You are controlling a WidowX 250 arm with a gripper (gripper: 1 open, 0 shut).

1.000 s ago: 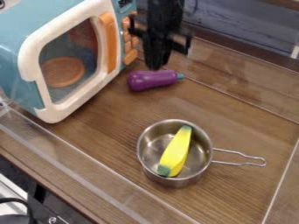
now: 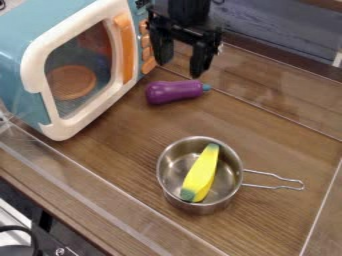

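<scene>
My black gripper (image 2: 179,56) hangs open at the top of the view, just above and behind a purple eggplant (image 2: 174,91) that lies on the wooden counter. In the lower middle a steel pot (image 2: 178,163) with a wire handle holds a yellow banana-like item (image 2: 201,172) with a green tip. Nothing shows between the gripper's fingers.
A blue and white toy microwave (image 2: 30,70) with an orange side panel fills the left, its door window showing an orange disc inside. The counter (image 2: 267,140) is clear at the right. A grey wall runs along the back.
The eggplant and pot look unchanged.
</scene>
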